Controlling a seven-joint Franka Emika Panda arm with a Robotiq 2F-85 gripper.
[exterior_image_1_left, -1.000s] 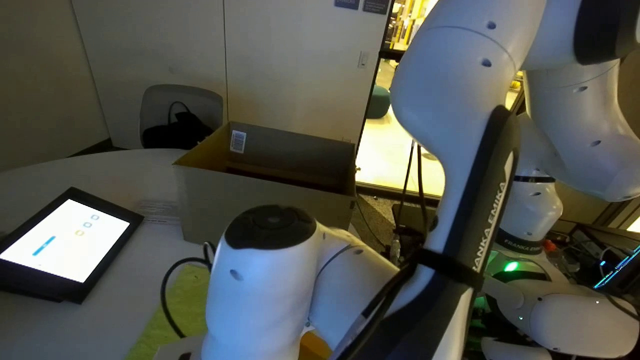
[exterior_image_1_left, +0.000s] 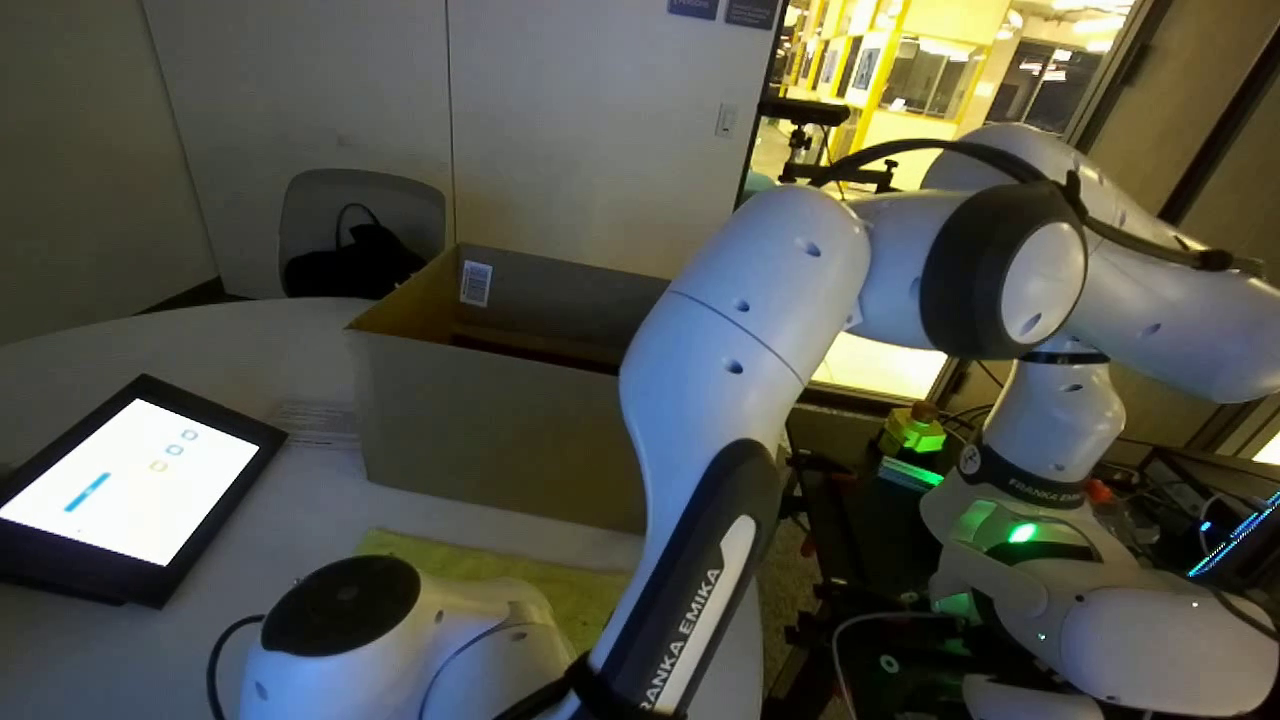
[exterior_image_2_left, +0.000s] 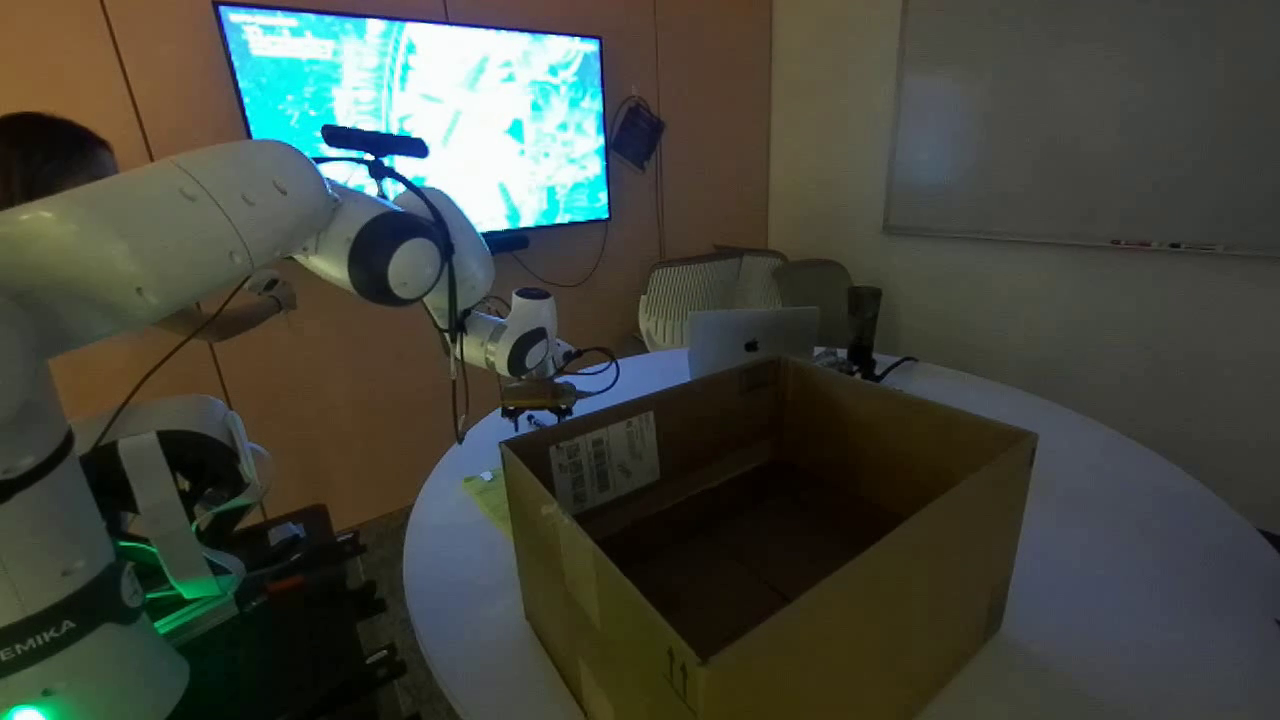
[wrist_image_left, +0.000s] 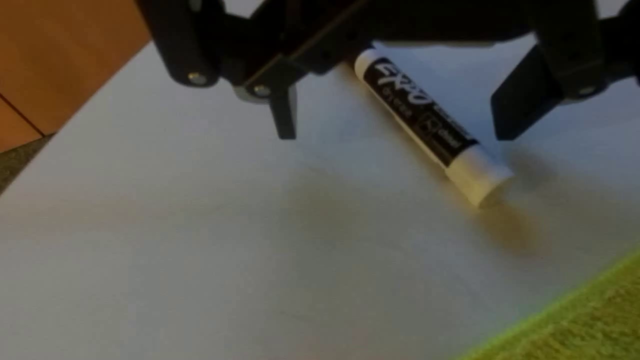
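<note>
A white Expo marker with a black label (wrist_image_left: 420, 111) lies on the white table (wrist_image_left: 198, 252) in the wrist view. My gripper is open above it, one fingertip on each side of the marker, and nothing is gripped. The marker slants between the fingers, its white end (wrist_image_left: 480, 174) reaching just below the right fingertip; its far end passes under the gripper body. How much height separates them is hard to tell. In exterior view 2 the gripper (exterior_image_2_left: 536, 420) hangs low behind the cardboard box, which stands open-topped on the table (exterior_image_2_left: 768, 564).
A yellow-green cloth (wrist_image_left: 594, 318) lies close to the marker. The table edge runs along the wrist view's upper left. A tablet (exterior_image_1_left: 138, 480) sits left of the box in exterior view 1. A laptop (exterior_image_2_left: 753, 340) stands beyond the box in exterior view 2.
In exterior view 1 the arm has swung left and lower, its wrist sinking toward the bottom of the frame. More of the cloth's right part shows now; the box has not moved.
</note>
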